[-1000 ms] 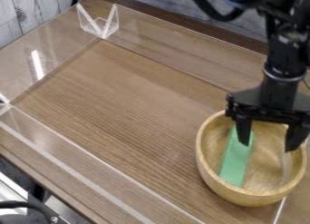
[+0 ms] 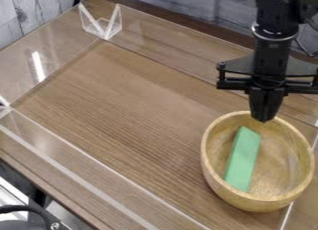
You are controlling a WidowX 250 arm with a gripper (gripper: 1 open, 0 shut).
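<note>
My black gripper [image 2: 263, 98] hangs at the right, just above the back rim of a round wooden bowl [image 2: 285, 185], pointing down. In the bowl's left half lies a flat green rectangular piece [image 2: 243, 159], apart from the gripper. I cannot tell how far apart the fingers stand, and nothing clearly shows between them.
The wide wooden table [image 2: 112, 94] is clear at the middle and left. A clear plastic object [image 2: 103, 20] stands at the back left. Dark edges and cables lie at the lower left corner.
The gripper has risen out of the bowl toward the back, uncovering more of its inside. The green piece still lies in the bowl.
</note>
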